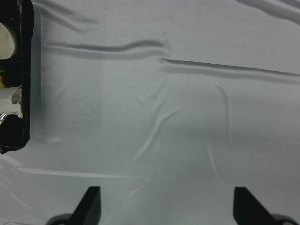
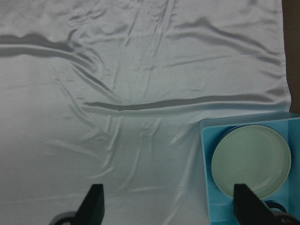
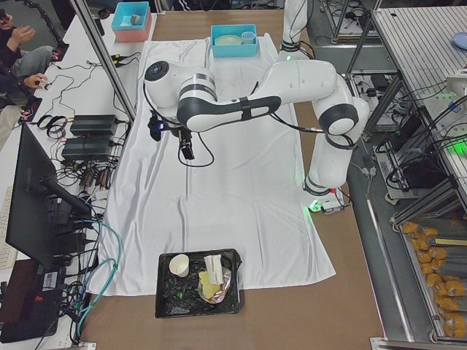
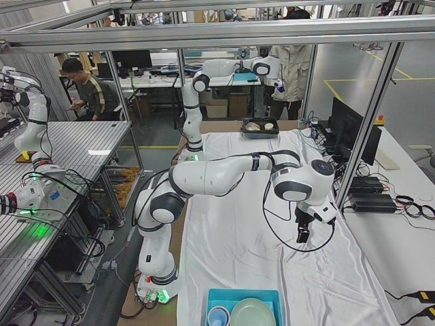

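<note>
My left gripper (image 3: 172, 137) hangs above the white cloth (image 3: 219, 211) in the camera left view; in its wrist view the open fingers (image 1: 86, 206) hold nothing. A black tray (image 3: 197, 306) at the near end carries a white cup (image 3: 179, 264), a pale wrapped item (image 3: 214, 266) and food on foil. My right gripper (image 4: 309, 227) is over the cloth in the camera right view, its fingers (image 2: 89, 208) open and empty. A blue bin (image 4: 245, 295) at the opposite end holds a pale green plate (image 4: 253, 316) and a cup (image 4: 217, 317).
The cloth's middle is clear. A monitor (image 3: 36, 197), black boxes (image 3: 91, 125) and cables line one side. Metal frame posts (image 4: 377, 109) stand around the table.
</note>
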